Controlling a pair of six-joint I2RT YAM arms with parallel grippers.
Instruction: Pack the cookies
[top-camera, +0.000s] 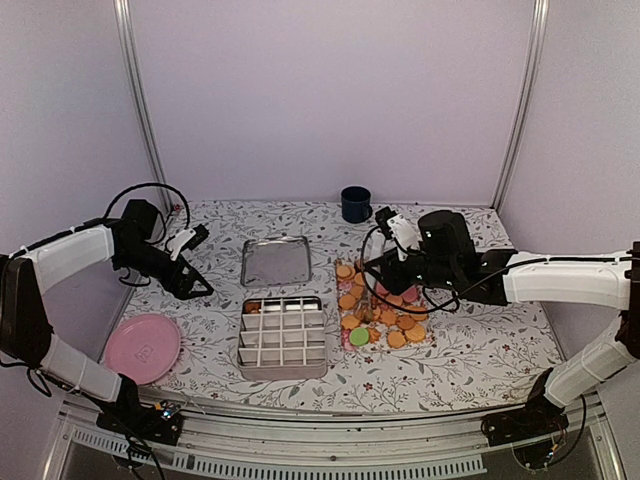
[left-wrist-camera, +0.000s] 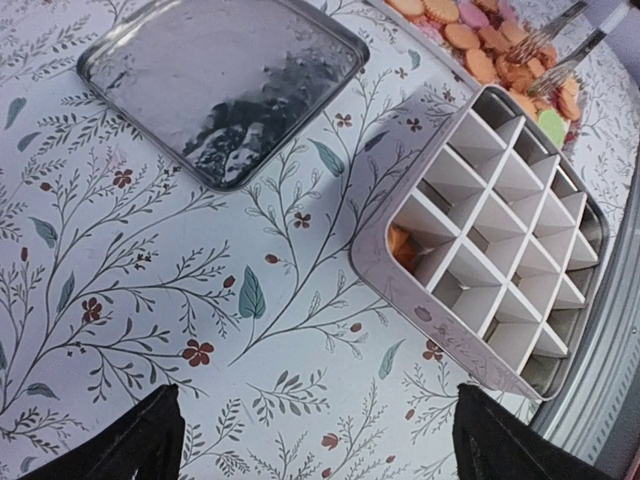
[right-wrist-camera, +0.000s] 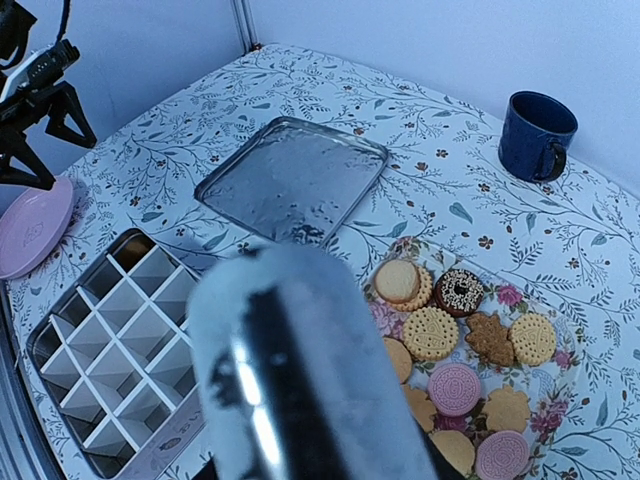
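My right gripper (top-camera: 374, 268) is closed round a pair of tongs (right-wrist-camera: 290, 370), whose pale and shiny handle fills the middle of the right wrist view. Two slotted tips of the tongs (left-wrist-camera: 545, 40) stand apart over the cookies (left-wrist-camera: 485, 65) in the left wrist view; whether they touch any cannot be told. Round, flower-shaped and ring cookies lie on a flowered mat (right-wrist-camera: 565, 320). A divided box (top-camera: 283, 372) stands left of them, an orange-brown piece (left-wrist-camera: 402, 243) in its back left compartment and the others looking empty. My left gripper (top-camera: 207, 263) stands open and empty above the table's left side.
An empty metal tray (top-camera: 277, 262) lies behind the box. A pink plate (top-camera: 143, 348) rests at the front left and a dark blue mug (top-camera: 356, 204) stands at the back. Bare patterned cloth separates the left gripper from the box.
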